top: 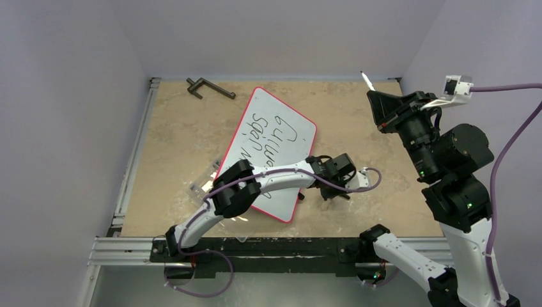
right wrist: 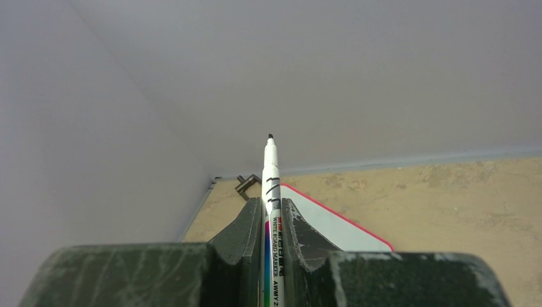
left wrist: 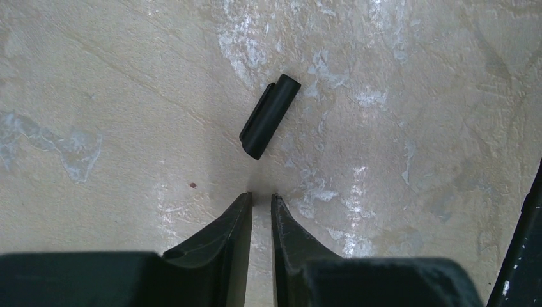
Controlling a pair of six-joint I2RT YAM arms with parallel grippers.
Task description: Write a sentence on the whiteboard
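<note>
The whiteboard [top: 281, 150], edged in red, lies at an angle on the table with black handwriting across it, partly covered by my left arm. In the right wrist view, a white marker [right wrist: 271, 167] with its black tip bare points upward, clasped by my right gripper. That arm holds it high at the right, away from the board. My left gripper is low over the table, its fingers slightly apart with only tabletop showing between them. A black cap [left wrist: 271, 116] with a clip lies on the table just beyond those fingertips.
A dark bracket-shaped tool [top: 211, 87] rests at the table's back left. Something clear and shiny [top: 203, 182] is by the board's left side, and a small black piece [top: 301, 196] touches its right edge. Bare tabletop extends right of the board.
</note>
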